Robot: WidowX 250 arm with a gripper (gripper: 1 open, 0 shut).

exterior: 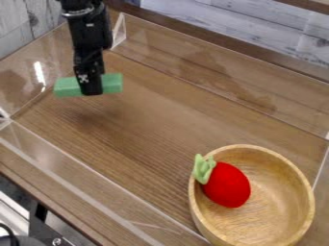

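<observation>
My gripper (88,73) hangs at the upper left of the camera view, shut on a green block (85,86) held over the wooden table. At the lower right, a wooden bowl (280,213) holds a red plush vegetable (228,188) with a green leafy top, lying against the bowl's left side.
The table (167,106) is bare across the middle and far right. A grey wall (26,29) stands behind the arm at the upper left.
</observation>
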